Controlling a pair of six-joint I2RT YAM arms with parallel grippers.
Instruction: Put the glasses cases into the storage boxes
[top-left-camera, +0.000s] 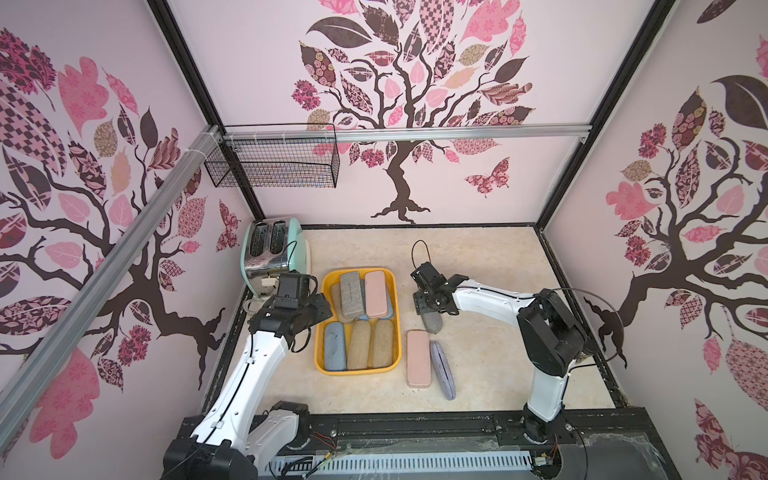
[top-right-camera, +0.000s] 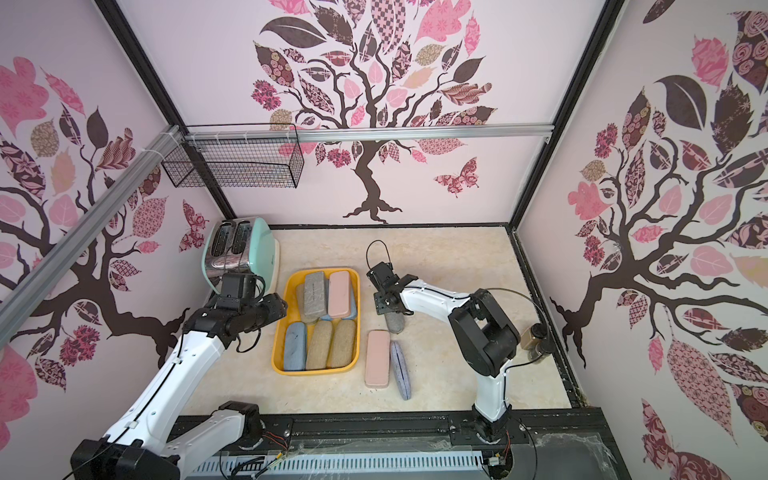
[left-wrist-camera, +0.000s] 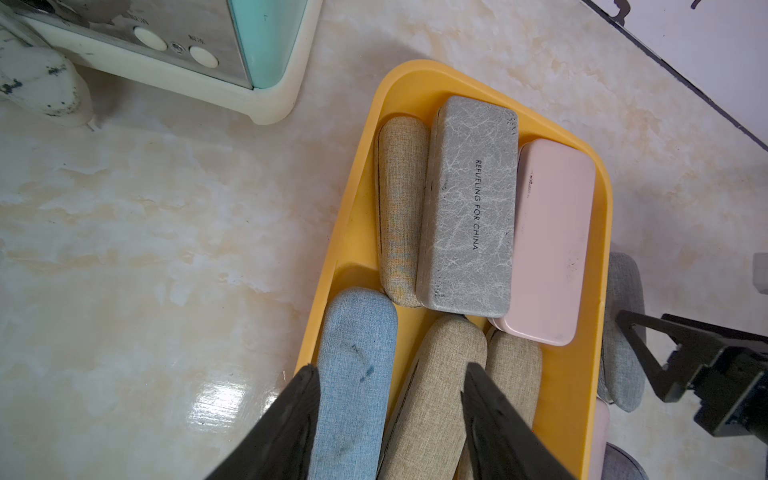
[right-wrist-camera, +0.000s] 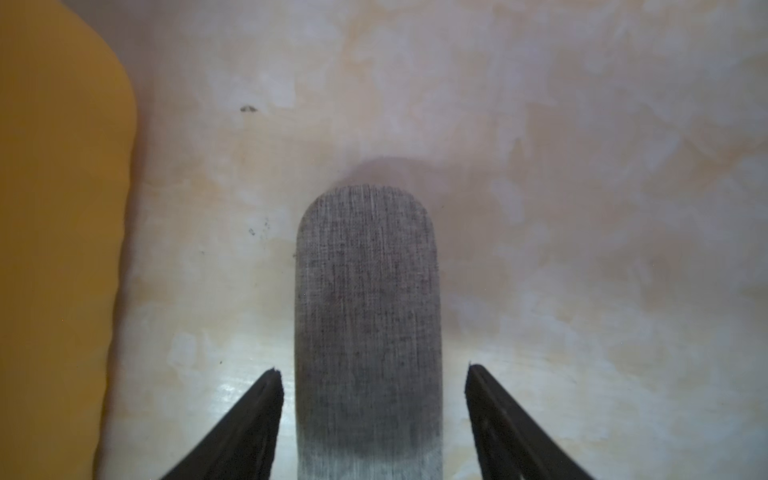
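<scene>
The yellow storage box (top-left-camera: 358, 369) holds several glasses cases, among them a grey one (left-wrist-camera: 466, 208), pink (left-wrist-camera: 549, 240), blue (left-wrist-camera: 356, 376) and beige. Outside, right of the box, lie a grey cloth case (right-wrist-camera: 368, 312), a pink case (top-left-camera: 418, 358) and a slim blue-grey case (top-left-camera: 443, 369). My right gripper is open over the grey cloth case, its fingertips on either side of it. My left gripper stands open above the box's left part, nothing seen held between its fingers.
A mint toaster (top-right-camera: 257, 248) stands behind the box at the back left. A wire basket (top-left-camera: 272, 164) hangs from the rail above. The table (top-left-camera: 488, 248) is otherwise clear at the back, and at the right a small metal cup stands by the right arm.
</scene>
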